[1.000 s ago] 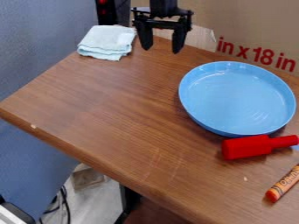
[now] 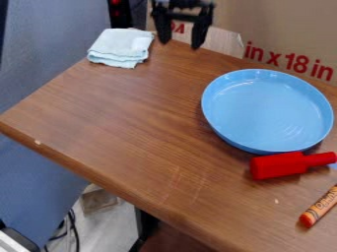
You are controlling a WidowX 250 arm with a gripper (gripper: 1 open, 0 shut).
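The black gripper (image 2: 180, 30) hangs at the top centre of the camera view, above the back edge of the wooden table, open with its two fingers apart and nothing seen between them; its upper part is out of frame. A folded light-blue cloth (image 2: 118, 47) lies at the back left corner. A blue plate (image 2: 267, 111) fills the right side. A red bottle-shaped object (image 2: 278, 165) lies at the plate's front edge, and an orange crayon-like stick (image 2: 320, 205) lies at the lower right.
The middle and left of the wooden table (image 2: 125, 133) are otherwise clear. A cardboard box (image 2: 283, 30) stands behind it. Beyond the left edge are a blue-grey surface and some cables below.
The gripper has risen a little toward the top edge of the view over the last second. The objects on the table have not moved.
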